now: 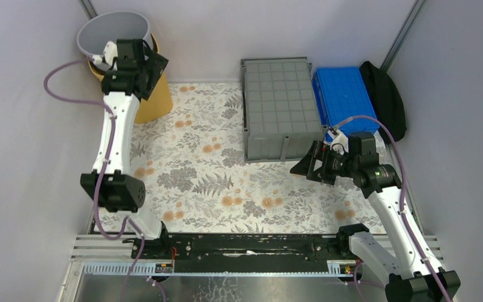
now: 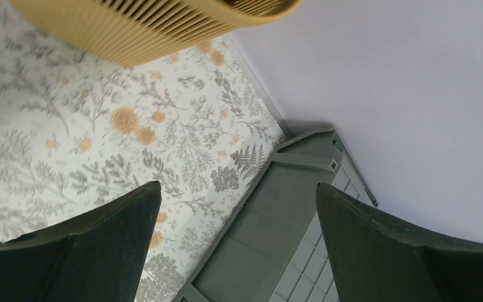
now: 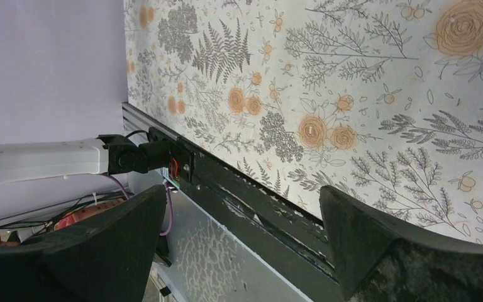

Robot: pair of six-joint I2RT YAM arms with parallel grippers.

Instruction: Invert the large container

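The large grey container (image 1: 283, 94) stands on the patterned floor at back centre, its gridded base face up and one side wall toward me. In the left wrist view the container (image 2: 255, 239) appears at lower right, its rim along the floor. My left gripper (image 1: 153, 69) is high at the back left, over the bins and well apart from the container; its fingers (image 2: 100, 236) are open with nothing between them. Off the container's front right corner, my right gripper (image 1: 312, 168) hangs open; the floor, the front rail and part of the left arm show past its fingers (image 3: 116, 236).
A yellow bin (image 1: 156, 100) with a grey bucket (image 1: 114, 31) in it fills the back left corner, partly behind the left arm. Right of the container are a blue crate (image 1: 346, 97) and a black bag (image 1: 382, 100). The floor's centre and left are free.
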